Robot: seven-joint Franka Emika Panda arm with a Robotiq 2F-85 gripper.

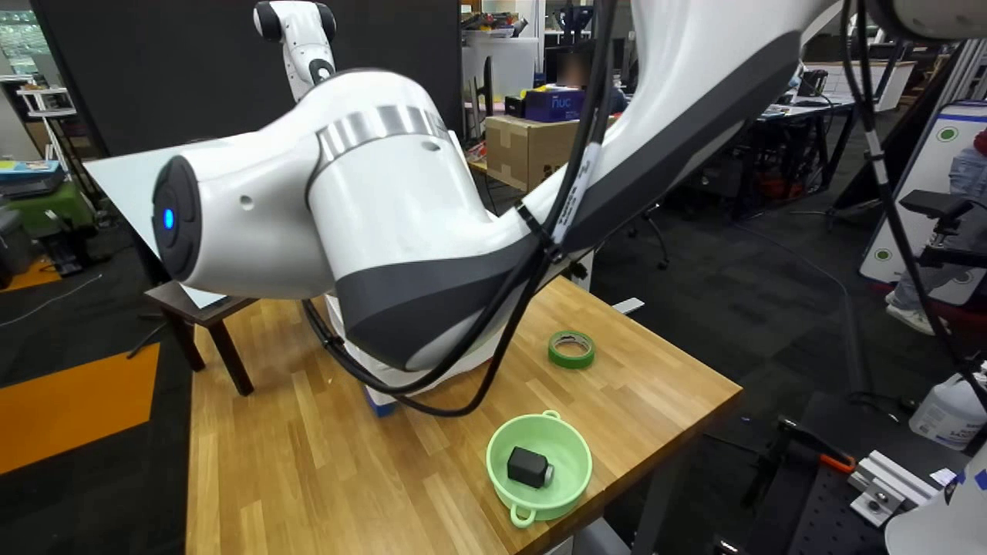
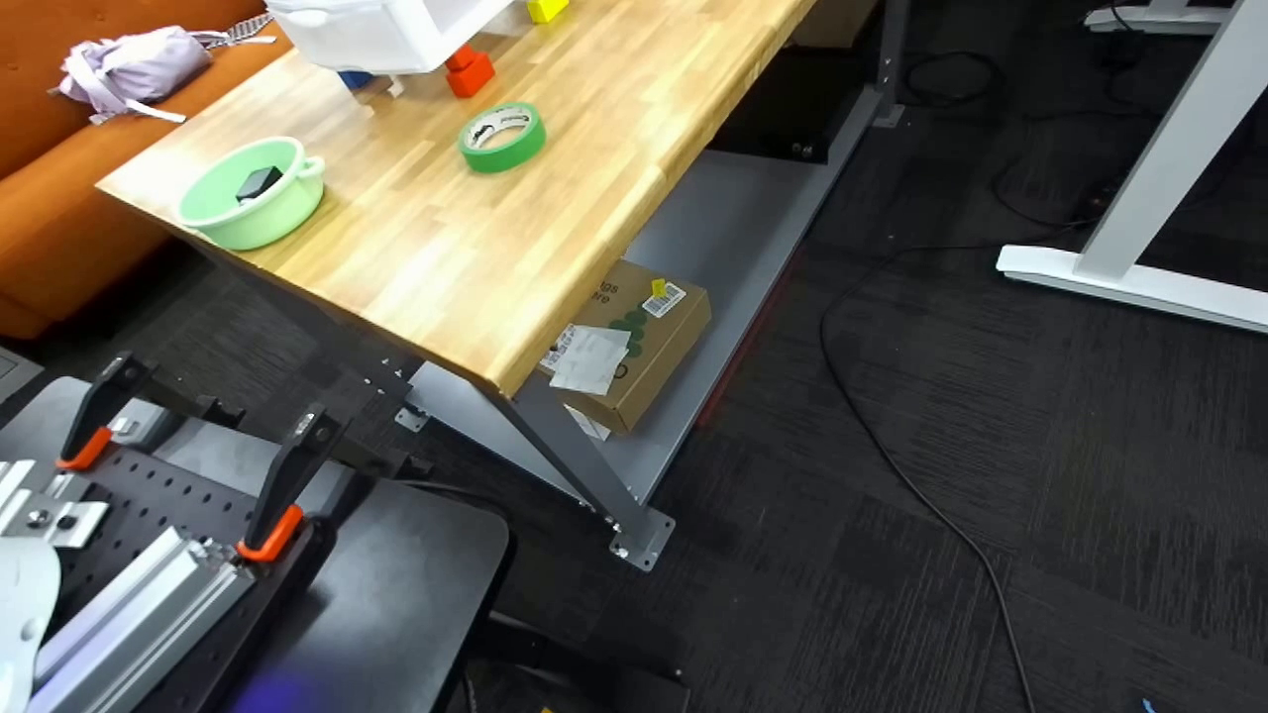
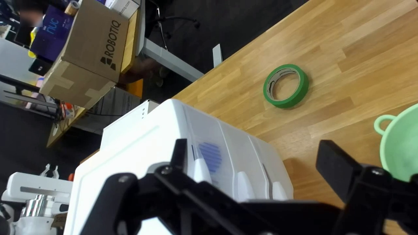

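Note:
My gripper is open in the wrist view, its black fingers (image 3: 333, 168) wide apart. A white plastic bin (image 3: 239, 141) lies beyond them, part of its side showing in the gap. I cannot tell whether the fingers touch it, and nothing is gripped. In exterior view 2 the bin (image 2: 380, 36) appears at the top edge, a blue item (image 2: 354, 78) and red blocks (image 2: 470, 71) close by. A light green bowl (image 1: 504, 444) with a black object (image 1: 527, 467) inside stands near the table corner. The arm hides the gripper in exterior view 1.
A green tape roll (image 1: 570, 350) lies flat on the wooden table (image 1: 638, 407), between the bin and the table edge. One yellow block (image 2: 547, 10) sits farther back. A dark stool (image 1: 199, 310) stands at the left. Bare wood surrounds the tape.

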